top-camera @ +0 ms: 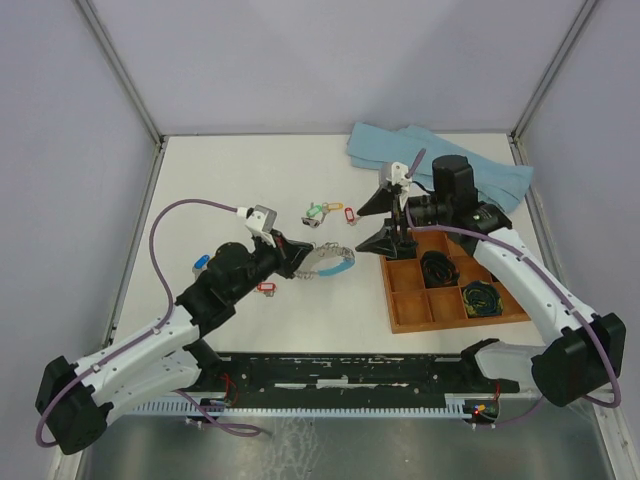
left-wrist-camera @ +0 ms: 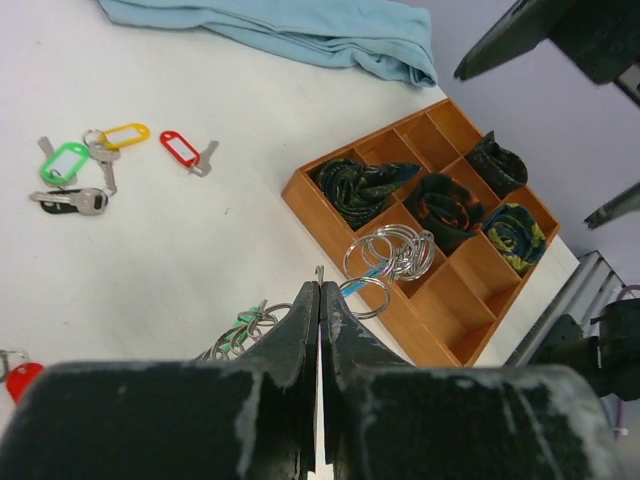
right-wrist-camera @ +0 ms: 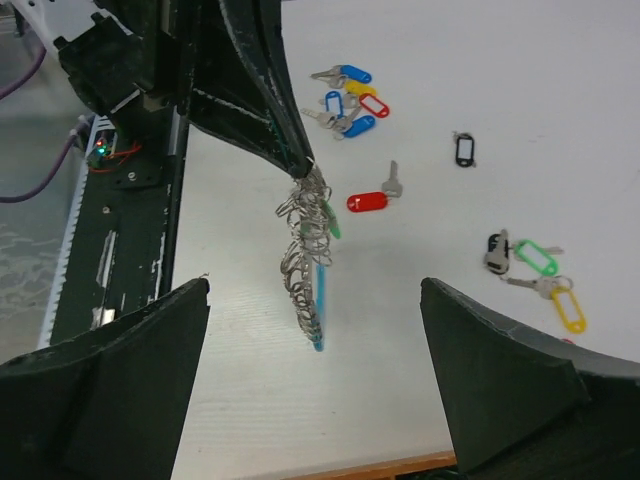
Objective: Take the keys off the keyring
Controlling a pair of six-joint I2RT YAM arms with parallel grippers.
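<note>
A bundle of wire keyrings [top-camera: 318,262] with a blue strap hangs from my left gripper [top-camera: 301,250], which is shut on it. In the left wrist view the rings [left-wrist-camera: 400,255] stretch right from the fingertips, over the edge of the wooden box, with blue and green pieces among them. In the right wrist view the coiled rings [right-wrist-camera: 305,230] dangle below the left fingertips. My right gripper [top-camera: 373,225] stands open to the right of the bundle, its fingers apart with nothing visible between them.
A wooden compartment box [top-camera: 408,320] with dark cloths is at the right, a blue cloth [top-camera: 385,145] at the back. Loose keys with coloured tags [left-wrist-camera: 75,165] lie on the white table, whose left and rear parts are largely clear.
</note>
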